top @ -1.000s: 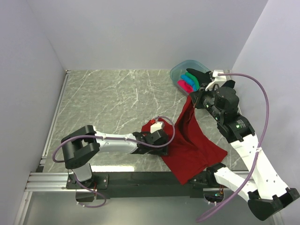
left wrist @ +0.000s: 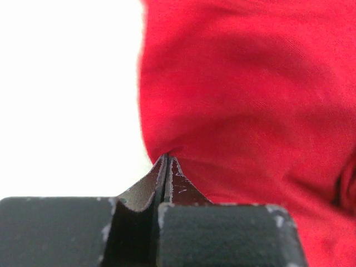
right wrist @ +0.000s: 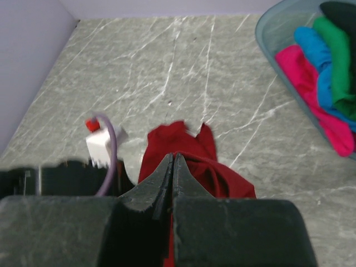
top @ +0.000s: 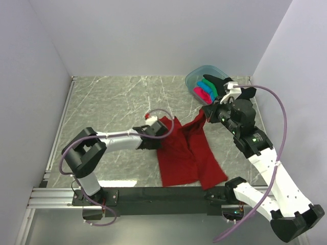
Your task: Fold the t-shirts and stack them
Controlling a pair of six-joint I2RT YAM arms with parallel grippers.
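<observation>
A red t shirt (top: pixel 176 161) hangs and spreads, crumpled, over the front of the table between my arms, its lower end at the front edge. In the left wrist view, my left gripper is shut, with the shirt's edge at its fingertips. My right gripper is shut too, pinching a raised corner of the red cloth, which slopes down and away from it. From above, the left hand blurs over the shirt's left side and hides part of it.
A translucent blue bin (top: pixel 192 76) at the back right holds pink (top: pixel 203 95), blue and green folded cloths. Black cloth (top: pixel 218 82) lies over it, partly behind my right arm. The marble tabletop (top: pixel 112 102) is clear at the back left.
My left arm has moved left and away from the front edge, drawing the shirt with it. The shirt's lower part has swung left. My right gripper has shifted slightly left and frontward.
</observation>
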